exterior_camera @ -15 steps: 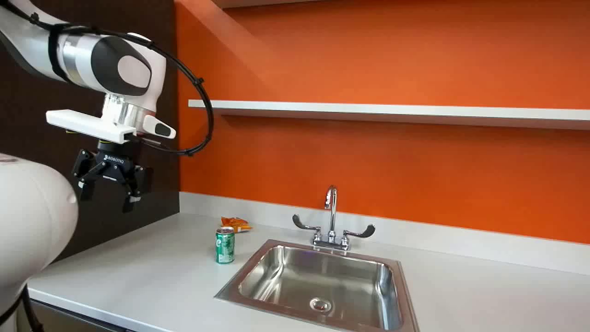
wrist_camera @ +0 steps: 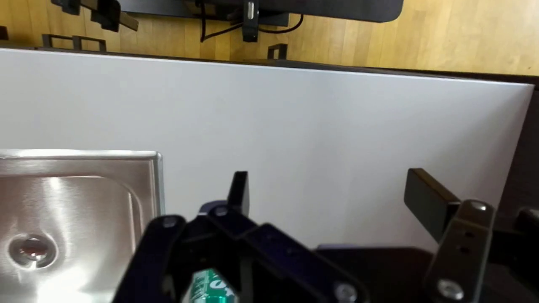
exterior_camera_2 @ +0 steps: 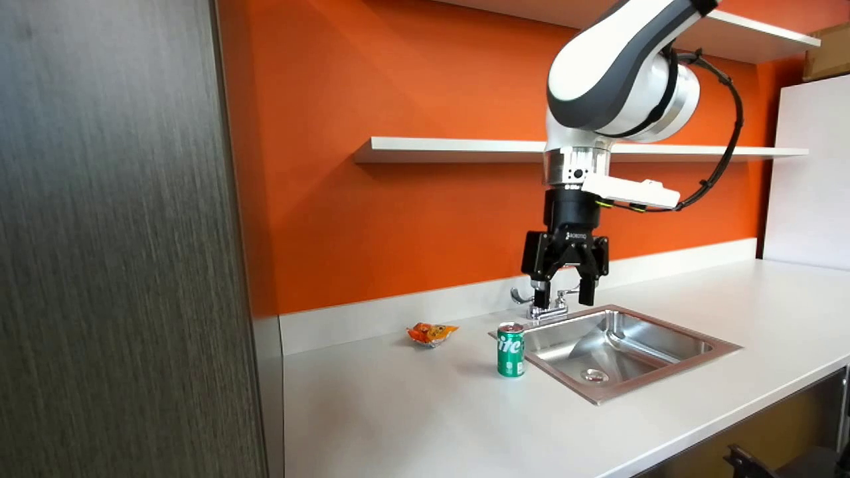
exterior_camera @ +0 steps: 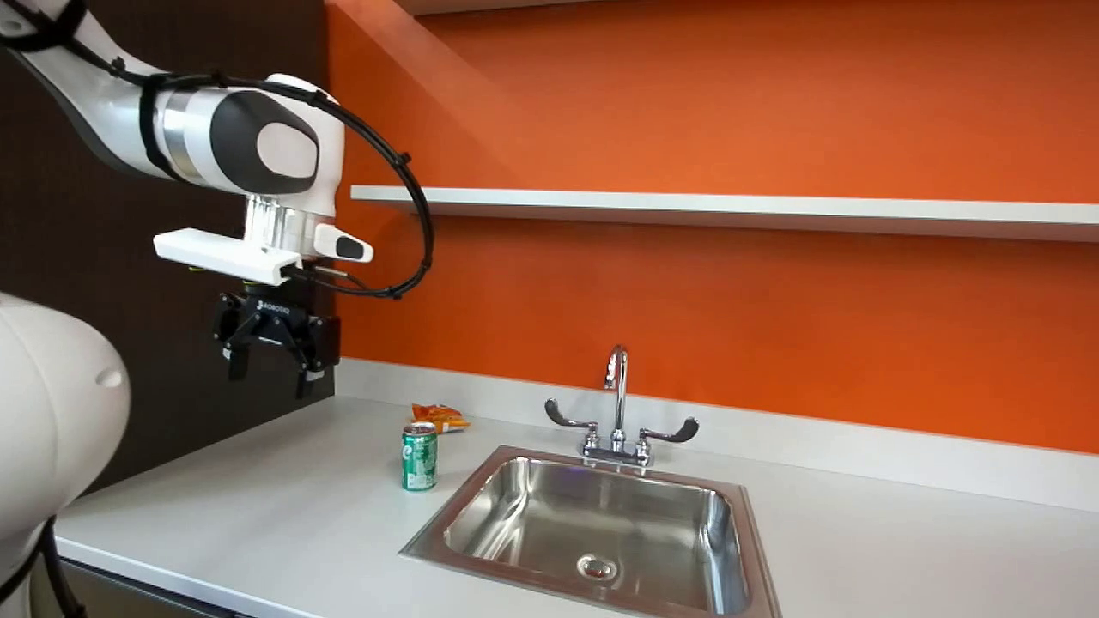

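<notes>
My gripper [exterior_camera: 275,372] hangs in the air over the left part of the counter, its fingers wide apart and empty. In the second exterior view the gripper [exterior_camera_2: 565,301] appears higher than the green soda can [exterior_camera_2: 510,354], clear of it. That can [exterior_camera: 419,458] stands upright on the counter, left of the sink. Behind it lies a crumpled orange snack bag [exterior_camera_2: 431,333], partly covered by the can in the first exterior view. From the wrist, only a piece of the can [wrist_camera: 212,288] shows past the gripper's linkage, and bare counter lies between the fingers.
The steel sink [exterior_camera: 476,577] is set into the counter [exterior_camera: 258,505], with a faucet [exterior_camera: 618,396] behind it. A white shelf [exterior_camera: 721,204] runs along the orange wall. A dark panel [exterior_camera_2: 119,239] borders the counter's left end. Free counter lies left of the can.
The arm and gripper have moved to the right in the first exterior view, nearer the can, with the fingers still open. The can and the bag have stayed put.
</notes>
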